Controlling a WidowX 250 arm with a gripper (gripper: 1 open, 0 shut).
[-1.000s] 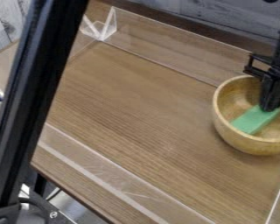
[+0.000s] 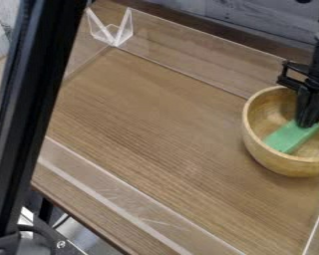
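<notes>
A wooden bowl [image 2: 269, 149] sits at the right edge of the table, with a green rectangular object [image 2: 287, 137] lying inside it. My black gripper [image 2: 306, 112] reaches down into the bowl from the upper right, its fingertips at the upper end of the green object. The gripper looks shut; whether anything is between its fingers is hidden.
The wooden table [image 2: 143, 134] is clear left of the bowl, with strips of clear tape along it. A clear angular holder [image 2: 112, 30] stands at the back left. A black post [image 2: 36, 100] runs along the left side of the view.
</notes>
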